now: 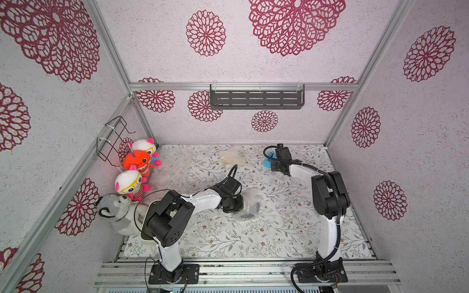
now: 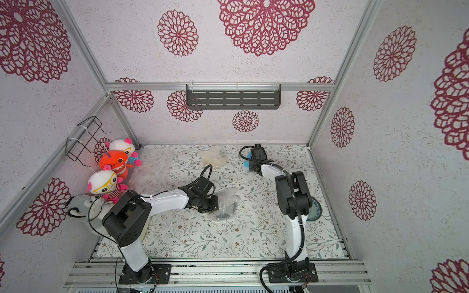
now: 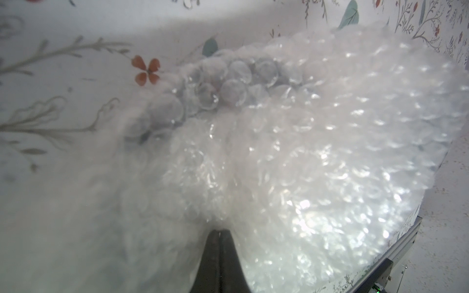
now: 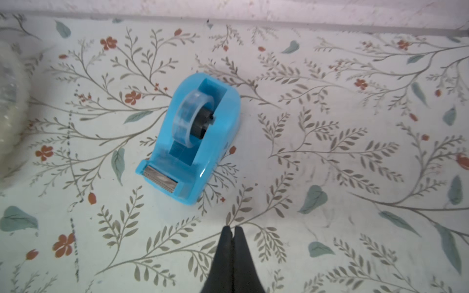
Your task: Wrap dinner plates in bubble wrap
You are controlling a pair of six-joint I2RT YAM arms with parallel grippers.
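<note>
A clear bubble-wrap bundle (image 1: 252,205) lies mid-table, its rounded edge and bubbles filling much of the left wrist view. Whether a plate is inside cannot be made out through the wrap. My left gripper is shut, its tips over or against the bundle; no wrap shows clearly pinched between them. Towards the back, a blue tape dispenser (image 4: 195,136) with a clear roll stands on the table. Shut and empty, my right gripper is in front of and slightly right of it. A round patterned plate (image 2: 315,210) is partly hidden by the right arm.
Another pale wrapped bundle (image 1: 232,157) rests near the back wall, left of the dispenser. Plush toys (image 1: 129,181) crowd the left side beside a bin (image 1: 146,239) largely behind the left arm. The front centre of the table (image 1: 273,239) is bare.
</note>
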